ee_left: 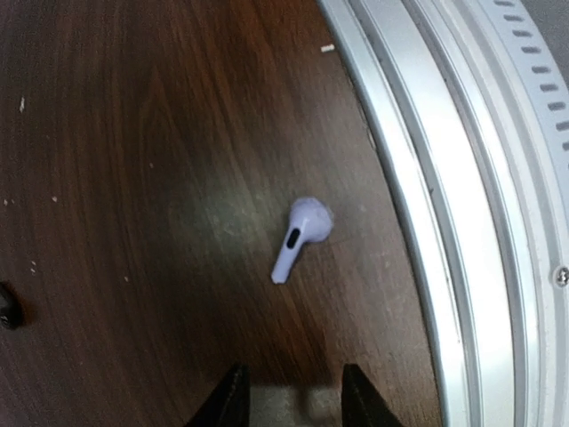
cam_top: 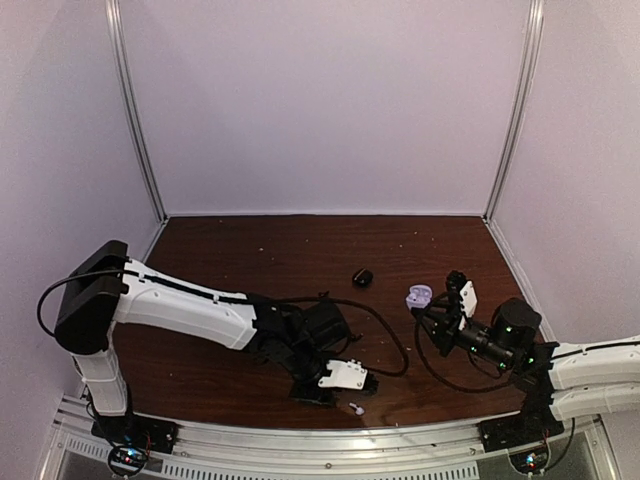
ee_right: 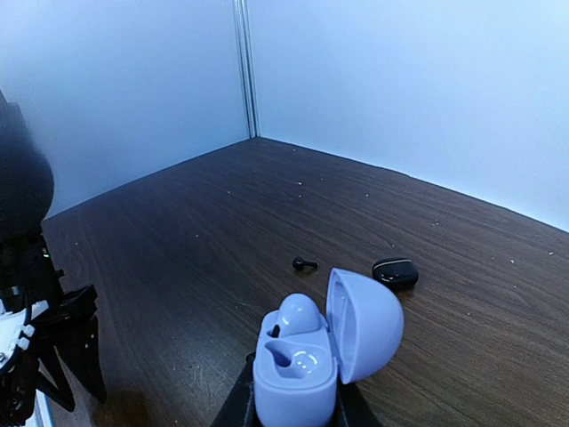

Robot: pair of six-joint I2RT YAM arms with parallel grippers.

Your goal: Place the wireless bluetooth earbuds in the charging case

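Note:
In the left wrist view a lavender earbud [ee_left: 308, 221] lies on the dark table, its stem toward my left gripper. That gripper is open, with bare table visible between its fingertips, and the earbud lies ahead of them, untouched. My right gripper is shut on the lower part of the lavender charging case [ee_right: 298, 365], held above the table with its lid [ee_right: 366, 325] open. One earbud head [ee_right: 298, 313] sits in one slot of the case; the other slot is empty. From above, the loose earbud [cam_top: 358, 409] shows just beside the left gripper.
A black case [cam_top: 362, 277] and a small black earbud [ee_right: 304, 263] rest farther back on the table. The metal rail [ee_left: 400, 151] runs close to the loose lavender earbud. A dark cable from the left arm arches over the middle. Table space behind is mostly clear.

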